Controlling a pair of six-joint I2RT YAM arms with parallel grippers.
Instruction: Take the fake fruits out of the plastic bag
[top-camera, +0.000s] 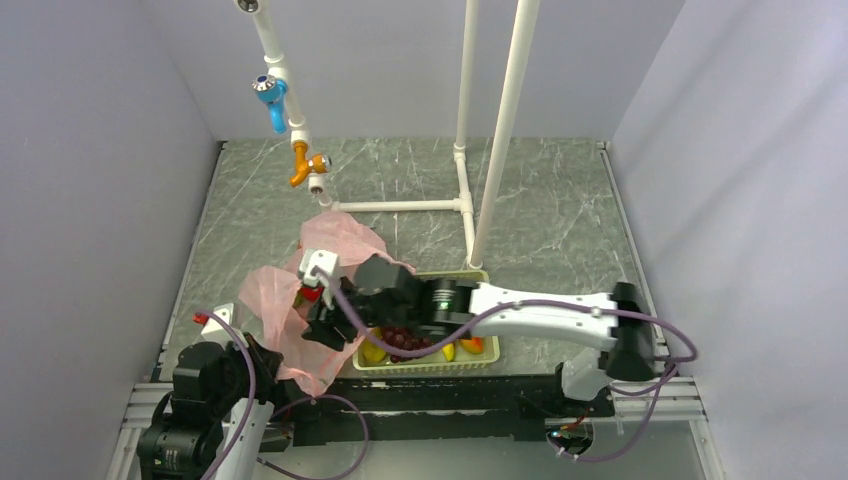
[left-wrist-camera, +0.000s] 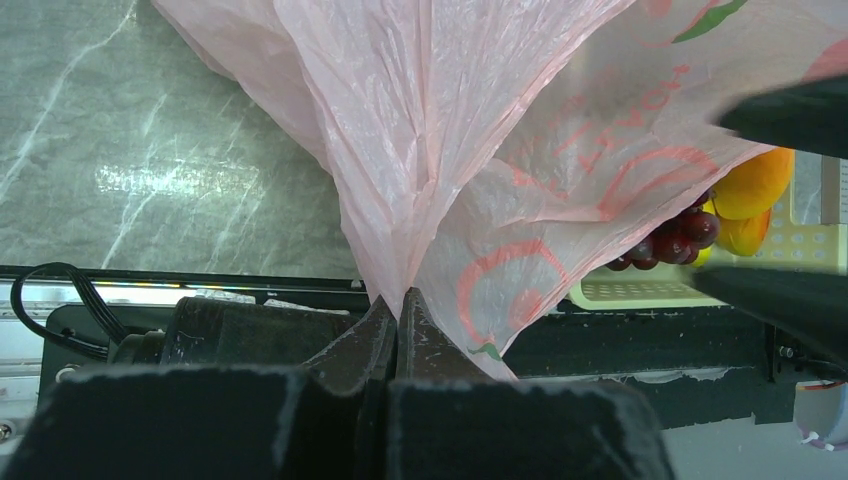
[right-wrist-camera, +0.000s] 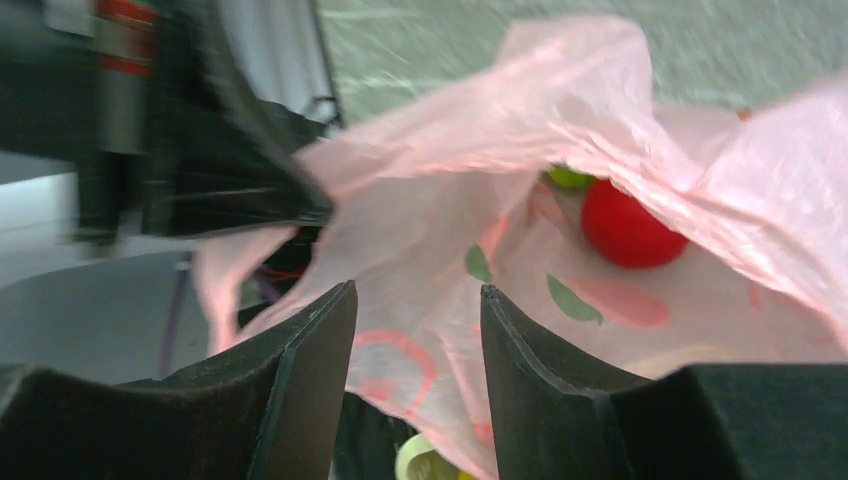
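Observation:
The pink plastic bag (top-camera: 340, 235) lies open at the left of the counter. My left gripper is shut on its edge at the front left. Inside, in the right wrist view, are a red round fruit (right-wrist-camera: 630, 228) and part of a green one (right-wrist-camera: 570, 176). My right gripper hangs over the bag's mouth, blurred in the top view, its two fingertips apart with no object visible between them. A basket (top-camera: 480, 358) beside the bag holds grapes (left-wrist-camera: 680, 235), mangoes (left-wrist-camera: 750, 185) and bananas.
White pipes (top-camera: 400, 206) with blue (top-camera: 275, 105) and orange (top-camera: 300, 165) taps stand behind the bag. The counter (top-camera: 550, 220) is clear at the back right. The enclosure walls close both sides.

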